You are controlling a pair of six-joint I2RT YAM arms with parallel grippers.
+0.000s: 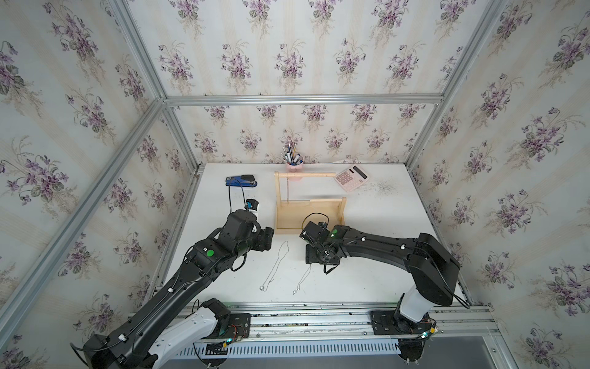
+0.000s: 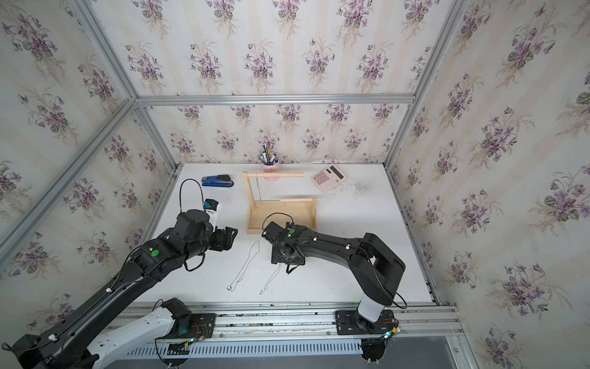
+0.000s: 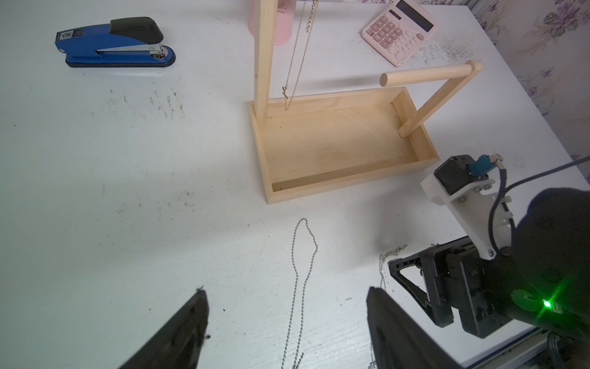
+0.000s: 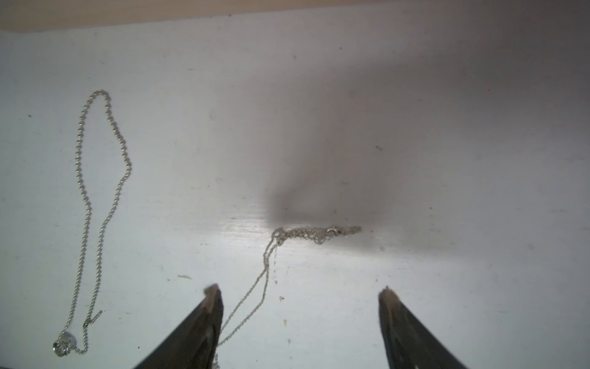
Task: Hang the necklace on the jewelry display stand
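Observation:
The wooden display stand (image 3: 265,153) sits mid-table, a gold necklace (image 3: 298,49) hanging from its taller post's bar. On the table in front lie a silver bead necklace (image 4: 84,209) and a thinner silver chain (image 4: 301,233), partly bunched. My open right gripper is low above the bunched chain, nothing between its fingers. My left gripper stands open over the table to the left of the right one, above the bead necklace's side, holding nothing.
A blue stapler (image 3: 110,46) lies back left; a pink pen cup (image 1: 294,168) and pink calculator (image 1: 350,177) are at the back. The right arm crosses the right front; the left arm crosses the table's left front.

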